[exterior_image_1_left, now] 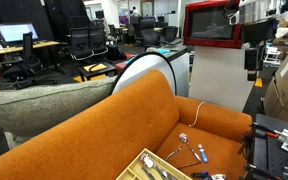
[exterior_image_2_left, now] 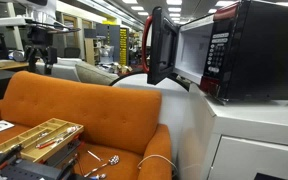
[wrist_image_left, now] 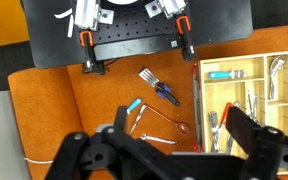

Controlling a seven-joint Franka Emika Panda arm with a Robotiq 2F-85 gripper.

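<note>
My gripper hangs open above an orange couch seat, with nothing between its fingers. In exterior view 1 the gripper (exterior_image_1_left: 252,76) is at the right, well above the cushion; in exterior view 2 it (exterior_image_2_left: 39,60) is at the upper left. Loose on the seat lie a dark-handled slotted spatula (wrist_image_left: 167,95), a blue-ended utensil (wrist_image_left: 134,104) and a long spoon (wrist_image_left: 165,116). Beside them sits a wooden utensil tray (wrist_image_left: 216,95) with several utensils in its compartments.
A dark perforated platform (wrist_image_left: 134,46) borders the seat in the wrist view. The couch backrest (exterior_image_2_left: 89,100) rises behind the tray. A microwave (exterior_image_2_left: 256,52) with its door open stands on a white cabinet (exterior_image_2_left: 239,125) at the right. Bare cushion surrounds the loose utensils.
</note>
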